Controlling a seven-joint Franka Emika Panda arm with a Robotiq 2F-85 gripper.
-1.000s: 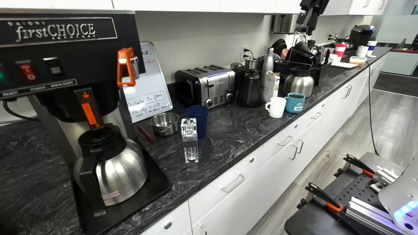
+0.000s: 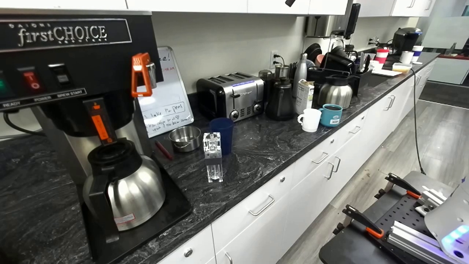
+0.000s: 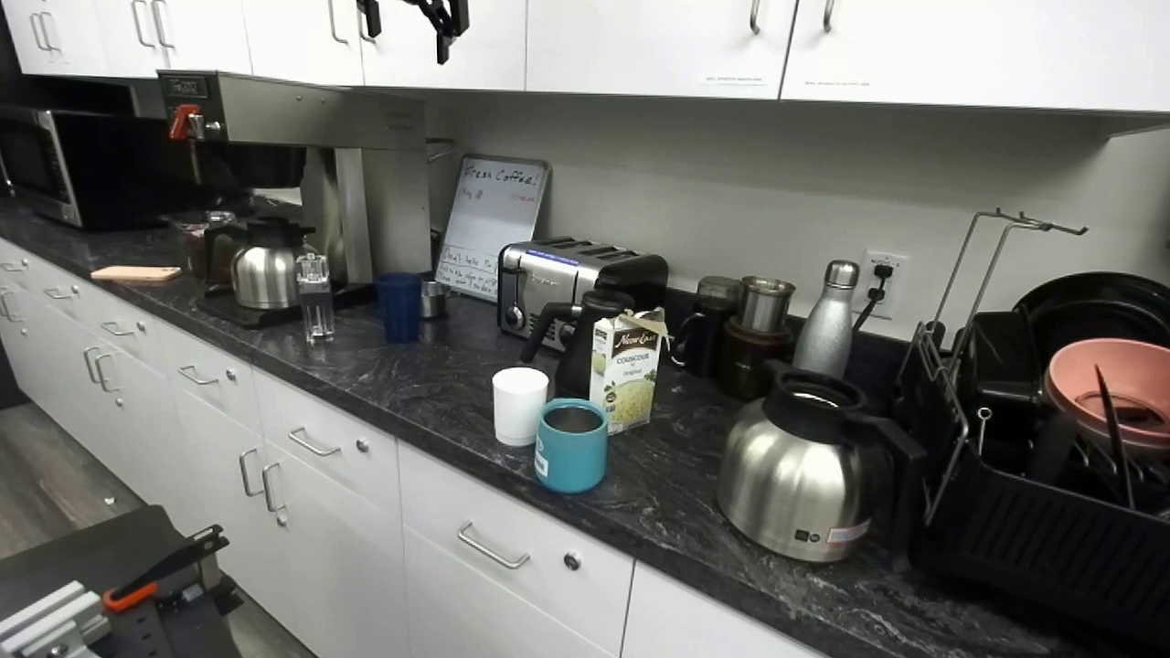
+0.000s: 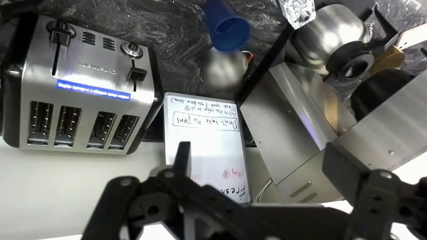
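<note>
My gripper is open, its two dark fingers wide apart with nothing between them. In exterior view 2 it hangs at the top edge, in front of the upper cabinets and high over the counter. Only a dark tip of it shows at the top of exterior view 1. Below it stand a blue cup, a small steel bowl and a clear acrylic dispenser. A whiteboard leans on the wall beside the toaster. Farther along are a white mug and a teal mug.
A coffee maker with a steel carafe fills one end. A second carafe and a loaded dish rack stand at the other. Upper cabinets overhang the counter. Its middle front strip is clear.
In exterior view 1 the gripper has moved left and up, leaving only a tip at the top edge. The objects on the counter look unmoved.
</note>
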